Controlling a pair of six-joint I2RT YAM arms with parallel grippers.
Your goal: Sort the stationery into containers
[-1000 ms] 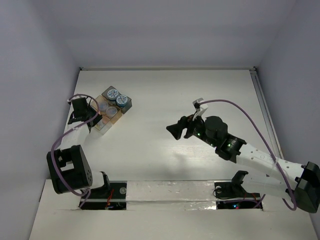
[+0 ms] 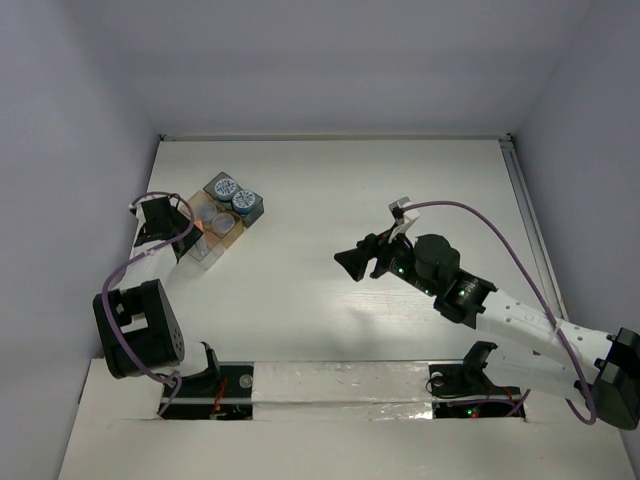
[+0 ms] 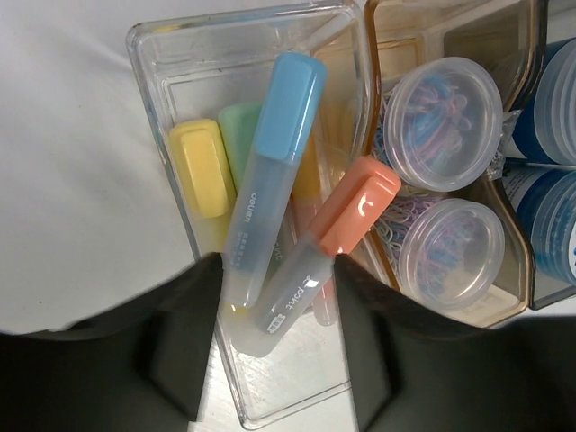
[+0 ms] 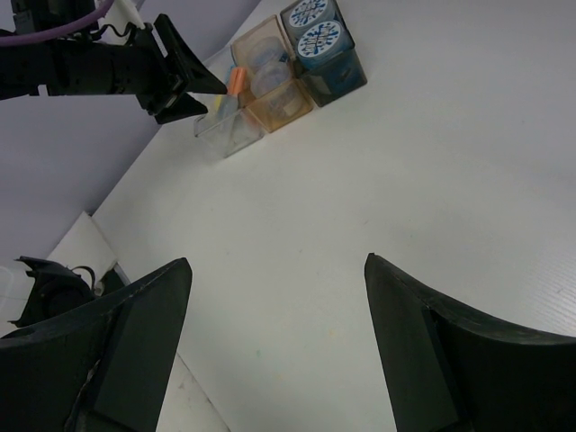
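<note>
My left gripper (image 2: 190,228) is open over a clear container (image 3: 184,63) of highlighters: a blue one (image 3: 288,108), an orange one (image 3: 355,207), a yellow one (image 3: 198,166) and others beneath. Beside it, an amber container (image 3: 486,288) holds lidded tubs (image 3: 441,121) of coloured bands or clips. A grey container (image 4: 337,85) holds two blue-labelled tubs (image 4: 319,40). My right gripper (image 2: 365,255) stands open over the bare table on the right, nothing between its fingers.
The white table (image 2: 330,210) is clear through the middle and right. Walls border it at the back and both sides; the containers are grouped at the left.
The left arm has shifted slightly near the containers. The right arm is almost unchanged.
</note>
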